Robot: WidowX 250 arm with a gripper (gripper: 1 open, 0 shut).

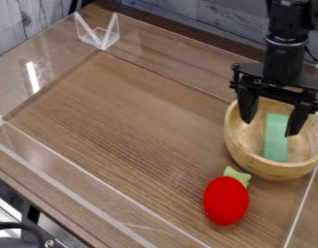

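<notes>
My gripper [270, 107] is a black finger assembly over the wooden bowl [258, 166] at the right, its two fingers apart and open. In the bowl lies a light green oblong object [275, 143]. Below the bowl, near the bottom right, is a red oval object [227, 201] with a small green top [238, 174], resting on the wooden table.
A clear plastic or wire holder [96, 31] stands at the upper left. The left and middle of the table [110, 126] are bare. Dark edges border the table at the top right and lower left.
</notes>
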